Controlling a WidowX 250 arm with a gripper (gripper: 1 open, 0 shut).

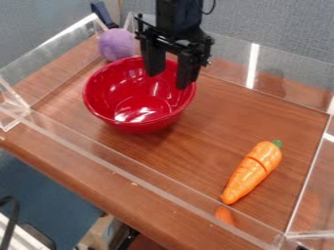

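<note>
My black gripper (pixel 169 62) hangs open over the back of a red bowl (pixel 131 103), its two fingers apart and nothing visible between them. The bowl looks empty. An orange toy carrot (pixel 253 171) with a green top lies at the right of the wooden surface. A purple round object (pixel 116 44) sits behind the bowl at the left, partly hidden by it.
Clear low walls (pixel 307 190) surround the wooden surface (pixel 183 166). Free room lies between the bowl and the carrot, and at the back right.
</note>
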